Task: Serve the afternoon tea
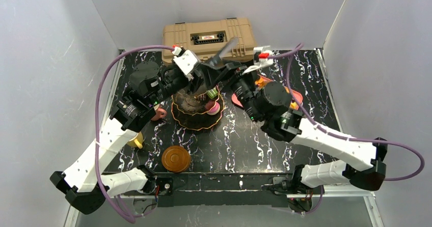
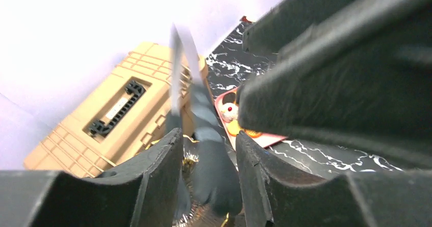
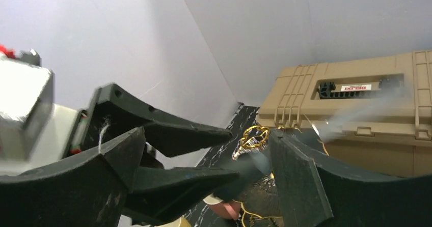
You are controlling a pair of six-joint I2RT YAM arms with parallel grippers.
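Note:
A pair of tongs [image 1: 227, 47], silver with dark ends, tilts between my grippers above the tiered stand. Motion blurs them. In the left wrist view the tongs [image 2: 208, 130] pass between the part-opened fingers of my left gripper; whether these grip them cannot be told. My right gripper is open, its fingers wide apart, with the left gripper's dark fingers reaching in from the left. Below, the black stand [image 1: 191, 121] with gold rims carries a pink-and-white cake [image 1: 214, 108] and a green piece [image 1: 212, 92]. My right arm partly covers a pink tray [image 1: 297, 96] of treats.
A tan case [image 1: 178, 35] stands at the back. On the left are a pink cup [image 1: 159, 114] and a yellow cup [image 1: 136, 141]; a round brown lid-like disc [image 1: 176, 159] lies near the front. The table's front middle is clear.

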